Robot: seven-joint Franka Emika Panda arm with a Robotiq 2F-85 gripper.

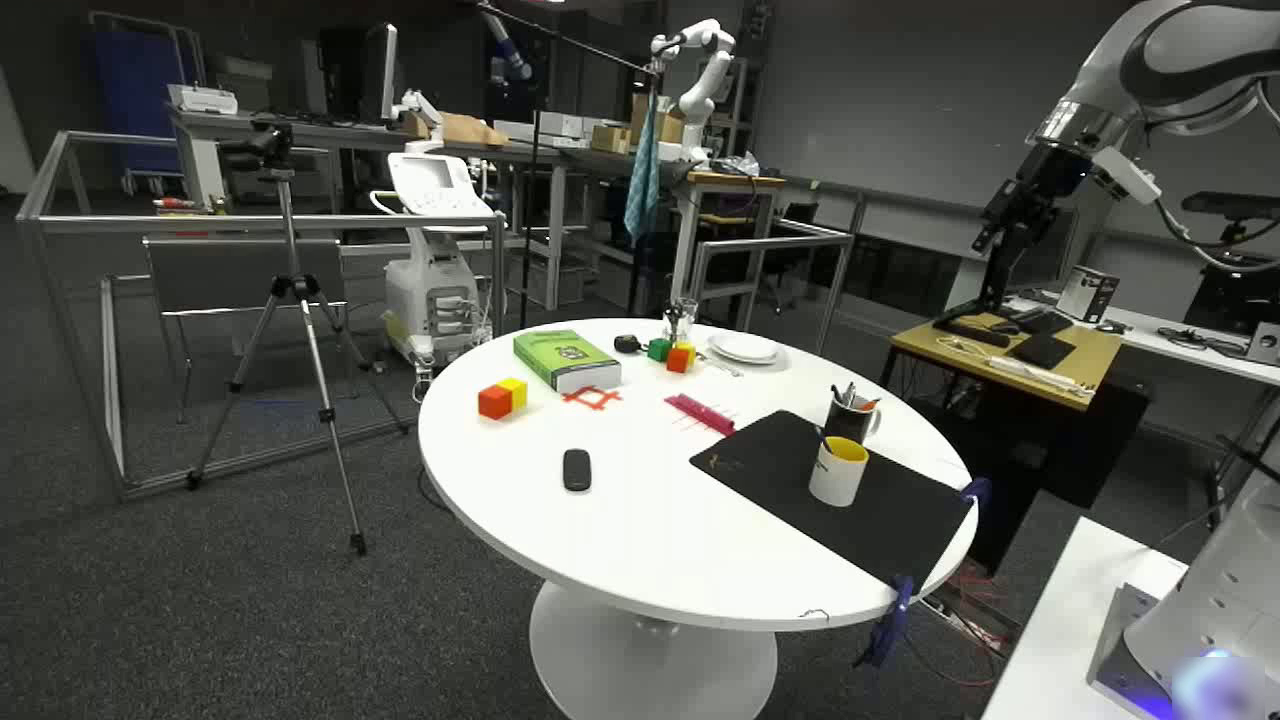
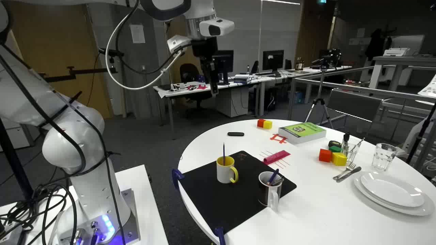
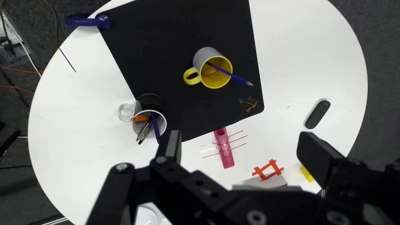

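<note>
High above the round white table (image 1: 708, 546), my gripper stands open with nothing between its fingers. In the second exterior view the gripper (image 2: 214, 87) points down, well clear of everything on the table. A white mug with a yellow inside and handle (image 3: 204, 56) stands upright on a black mat (image 3: 168, 48), a blue pencil (image 3: 234, 77) leaning in it. Near the mat's edge is a dark and white mug (image 2: 267, 194) holding several pens. A pink tube-like piece (image 3: 225, 150) lies off the mat, with thin red lines beside it.
A black oblong object (image 1: 577, 469), red and yellow cubes (image 1: 494, 402), a green book (image 1: 567, 362), more cubes (image 2: 325, 155), a glass (image 2: 384, 157), cutlery (image 2: 346, 173) and white plates (image 2: 427, 206) occupy the table. Blue clamps (image 1: 890, 618) grip its edge by the mat.
</note>
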